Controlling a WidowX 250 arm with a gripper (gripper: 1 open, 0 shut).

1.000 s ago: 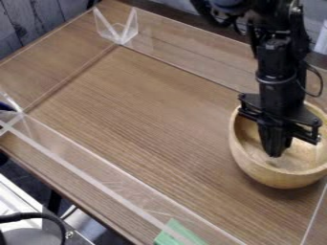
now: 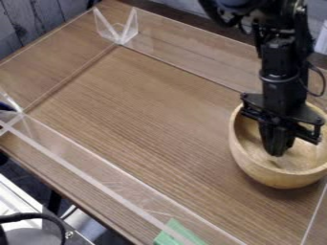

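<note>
A round wooden bowl [image 2: 274, 172] sits at the right of the wooden table. My black gripper [image 2: 273, 147] reaches down from the top right, its fingertips low inside the bowl. Whether it is shut on something there is hard to see, as the fingertips are dark and small.
Clear plastic corner pieces [image 2: 118, 31] stand on the table's edges. A light green object [image 2: 177, 234] lies at the bottom edge, and a black cable [image 2: 32, 218] is at the lower left. The middle and left of the table are clear.
My arm and gripper have shifted very slightly within the bowl; otherwise little differs.
</note>
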